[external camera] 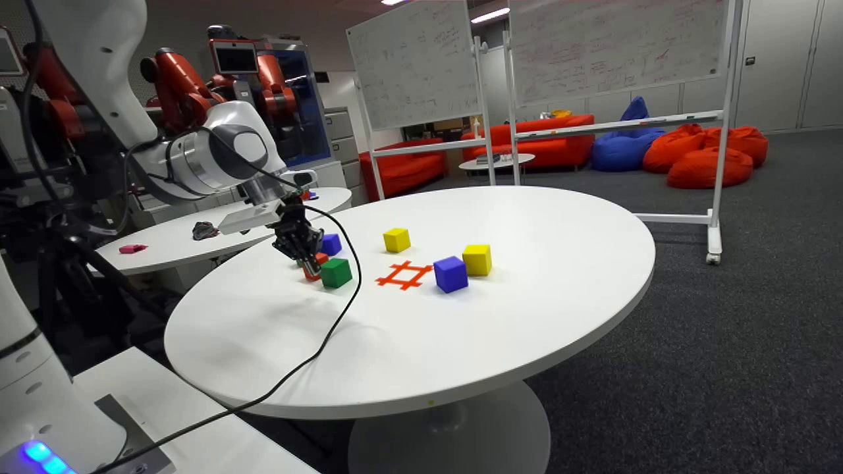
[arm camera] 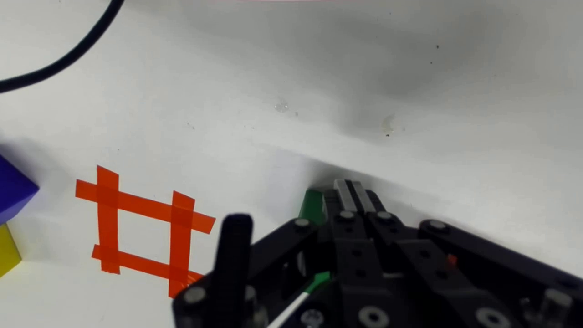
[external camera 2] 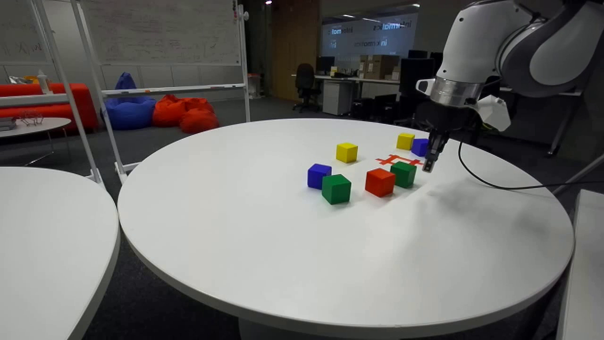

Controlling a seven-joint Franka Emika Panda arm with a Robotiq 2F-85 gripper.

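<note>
My gripper is shut, and nothing shows between its fingers. It points down just above the table, on the near side of a green cube [external camera 2: 403, 174] and a red cube [external camera 2: 380, 182]. In the wrist view the fingers cover most of that green cube [arm camera: 312, 206], and only a sliver of red shows. A second green cube [external camera 2: 336, 189] stands against a blue cube [external camera 2: 320, 175]. Red tape strips [external camera: 404, 275] form a square on the table, empty inside. On its right side in exterior view 1 sit another blue cube [external camera: 450, 274] and a yellow cube [external camera: 477, 259].
Another yellow cube [external camera: 396, 240] stands alone behind the tape. A black cable [external camera: 316, 353] loops from the arm across the white round table [external camera 2: 238, 238]. Wide parts of the tabletop are clear.
</note>
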